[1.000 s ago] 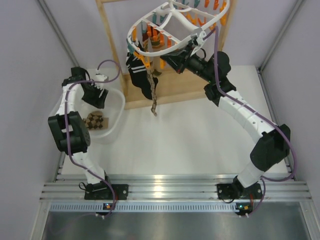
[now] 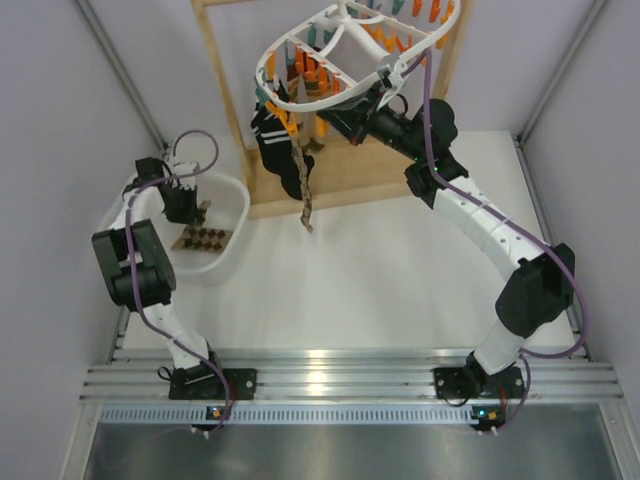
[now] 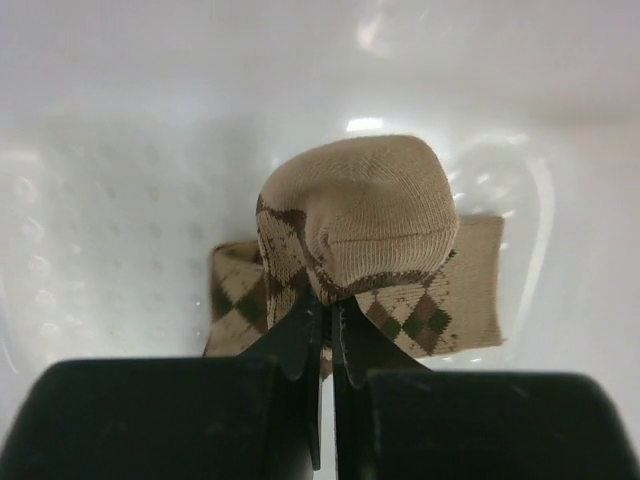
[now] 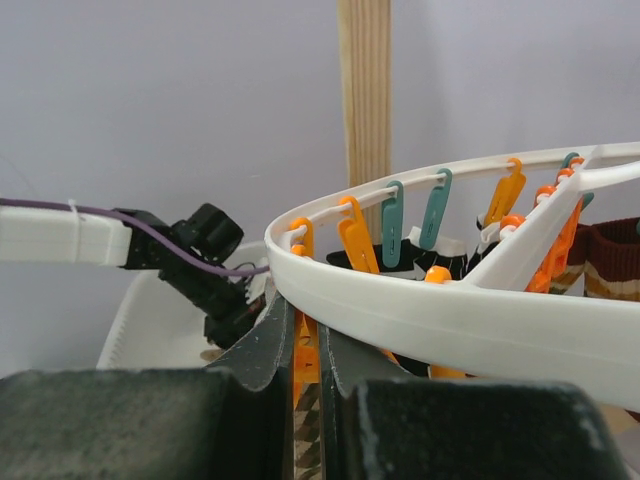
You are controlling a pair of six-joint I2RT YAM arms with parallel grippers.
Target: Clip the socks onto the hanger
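Inside the white bin, my left gripper is shut on a tan sock (image 3: 365, 205), whose gathered fabric bulges above the fingertips. Its brown-and-green argyle pattern (image 3: 405, 315) shows along the flat part lying on the bin floor. At the white round hanger (image 2: 300, 104), my right gripper is shut on an orange clip (image 4: 306, 362) at the rim. A long tan patterned sock (image 2: 301, 180) hangs down from the near left of the hanger, close to that clip.
The white bin's rim (image 2: 240, 225) surrounds the left gripper. Black socks (image 2: 275, 145) and other socks hang behind the near rim, with several orange and teal clips around it. A wooden frame (image 2: 225, 85) stands behind. The table's middle (image 2: 370, 270) is clear.
The left gripper has gone down into the bin, and the argyle sock there has shifted and bunched at its fingers. The right arm and hanger look nearly still.
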